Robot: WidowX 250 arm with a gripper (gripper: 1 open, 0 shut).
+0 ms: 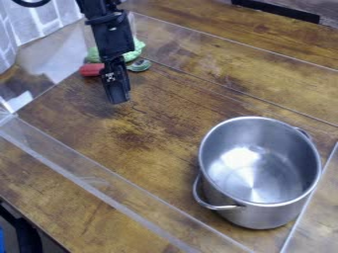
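My black gripper (115, 81) hangs at the upper left, low over the wooden table, with a green item (134, 49) and a red item (90, 70) behind it, partly hidden by the arm. I cannot tell whether its fingers are open or shut. A large steel pot (258, 170) with side handles stands at the lower right, well apart from the gripper.
Clear plastic walls or strips border the wooden surface (145, 148) on the left and along the front. The middle and upper right of the surface are free. A dark edge (291, 12) runs along the back right.
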